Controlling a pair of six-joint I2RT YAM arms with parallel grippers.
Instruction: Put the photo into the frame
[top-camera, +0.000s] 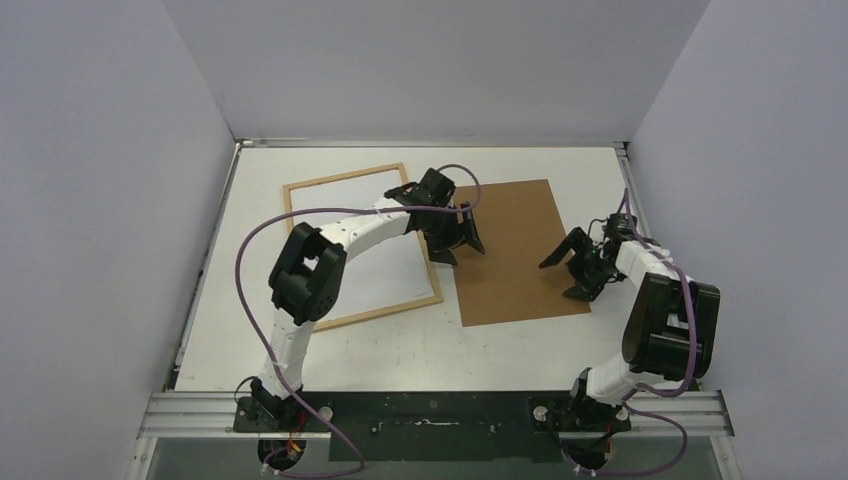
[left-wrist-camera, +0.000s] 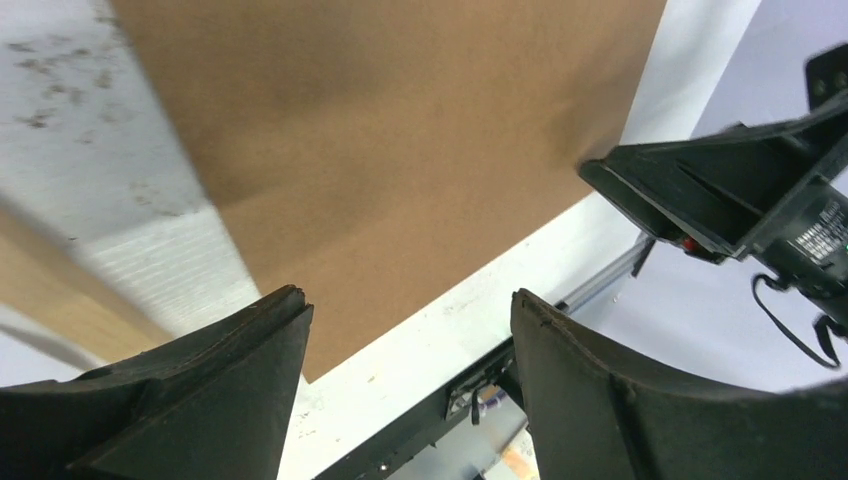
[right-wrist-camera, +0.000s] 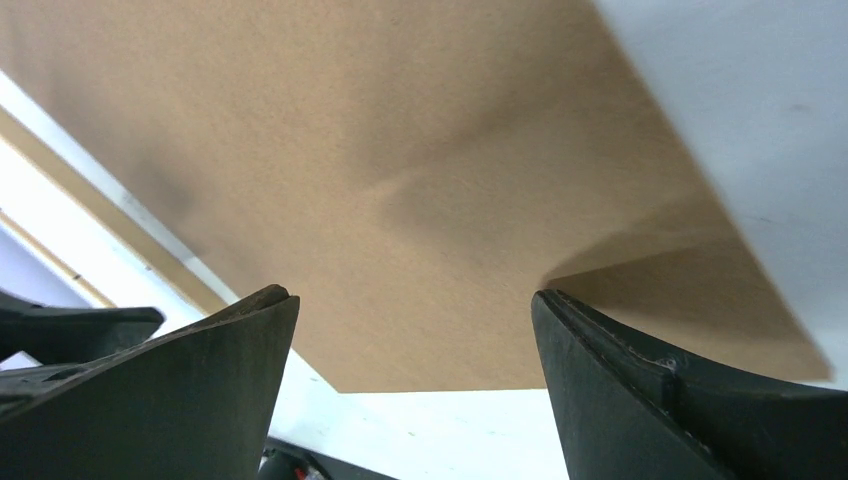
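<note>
A brown square board (top-camera: 505, 280) lies on the white table, right of the wooden frame (top-camera: 365, 316), which holds a white sheet (top-camera: 375, 270). My left gripper (top-camera: 460, 247) hangs open over the board's left edge, near the frame's right side; in the left wrist view its fingers straddle that edge with nothing between. My right gripper (top-camera: 560, 270) is open over the board's right part, low above it, casting shadows on the board in the right wrist view. I cannot tell whether either touches the board.
The table (top-camera: 520, 360) is clear in front of the board and at the far left. Walls rise at back and sides; purple cables run along both arms.
</note>
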